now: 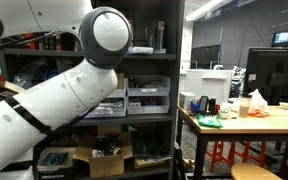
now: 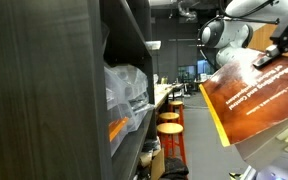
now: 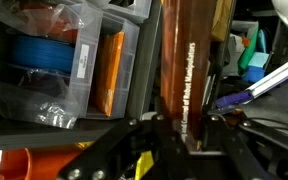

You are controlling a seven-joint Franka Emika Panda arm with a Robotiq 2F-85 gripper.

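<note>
A brown-red book shows its broad cover (image 2: 259, 95) with white lettering at the right of exterior view 2, tilted in the air and bordered with yellow and pale edges. In the wrist view its lettered spine (image 3: 191, 85) runs upward from between the dark fingers of my gripper, which is shut on it. The fingertips are partly lost in shadow. In exterior view 1 the white arm (image 1: 34, 110) crosses the left side, and the gripper lies outside that picture.
A dark shelf (image 2: 44, 90) stands left of the book, with clear plastic bins (image 2: 129, 95) on it. Exterior view 1 shows drawers (image 1: 147, 100) and an open cardboard box (image 1: 104, 160) behind the arm. Stools (image 2: 170, 128) and a wooden table (image 1: 259, 122) stand beyond.
</note>
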